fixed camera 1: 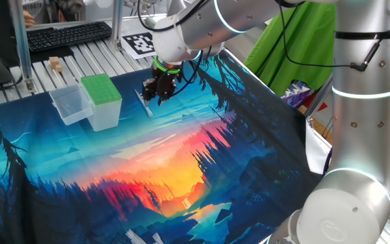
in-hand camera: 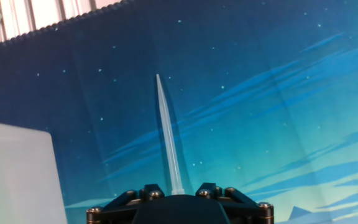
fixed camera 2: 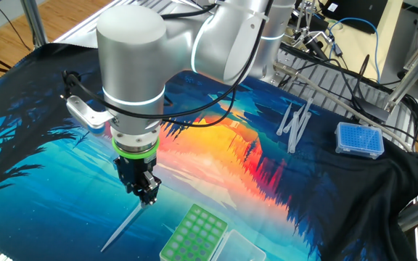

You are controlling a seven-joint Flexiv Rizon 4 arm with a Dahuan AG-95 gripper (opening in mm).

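A long translucent pipette tip (in-hand camera: 168, 137) lies on the printed cloth, its narrow end pointing away from my gripper in the wrist view. The wide end sits between my two fingers, with a small gap showing on each side, so the fingers stand part open. In exterior view 2 the gripper (fixed camera 2: 148, 199) points down over the wide end of the tip (fixed camera 2: 122, 228). From exterior view 1, the gripper (fixed camera 1: 158, 97) appears beside the tip (fixed camera 1: 144, 104). The black gripper body hides the lower parts of the fingers.
A white box with a green perforated top (fixed camera 1: 100, 90) stands nearby, its clear lid (fixed camera 1: 72, 104) open beside it. Several more tips (fixed camera 2: 294, 127) lie across the cloth, near a blue rack (fixed camera 2: 359, 138). The cloth's middle is clear.
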